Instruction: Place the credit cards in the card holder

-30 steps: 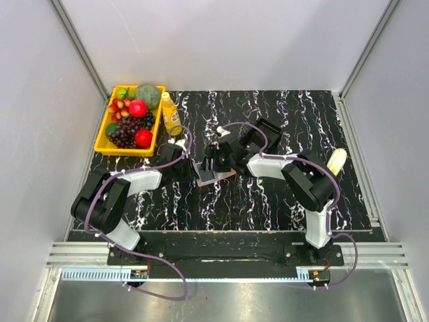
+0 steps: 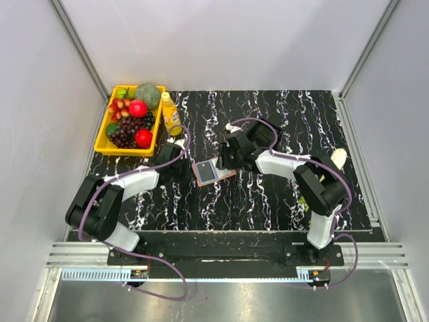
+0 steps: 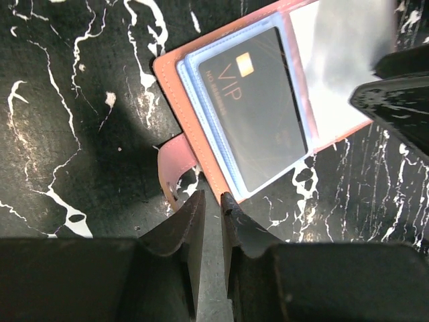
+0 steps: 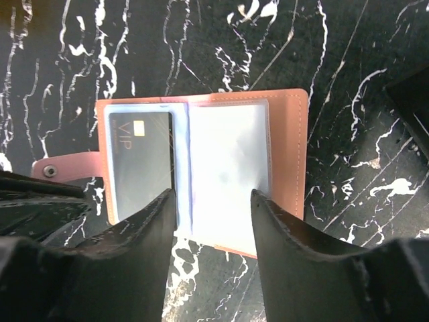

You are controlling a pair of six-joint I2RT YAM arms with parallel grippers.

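The open card holder (image 2: 214, 171) lies flat mid-table, its pink strap (image 3: 175, 161) sticking out at one side. A dark VIP card (image 3: 251, 114) with a blue edge sits in one half; the other half shows a white, translucent sleeve (image 4: 228, 171). My left gripper hangs just outside the holder's strap side, fingertips close together with nothing visible between them. My right gripper is over the holder's white half, its fingers apart and nothing held between them.
A yellow fruit basket (image 2: 102, 144) and a yellow bottle (image 2: 171, 115) stand back left. A dark object (image 2: 268, 127) lies behind my right arm; an elongated pale object (image 2: 339, 159) is at the right. The front table is clear except for a yellow-green object partly under my right arm.
My right gripper has moved rightward from over the dark card to over the white half. My left arm has shifted slightly left.
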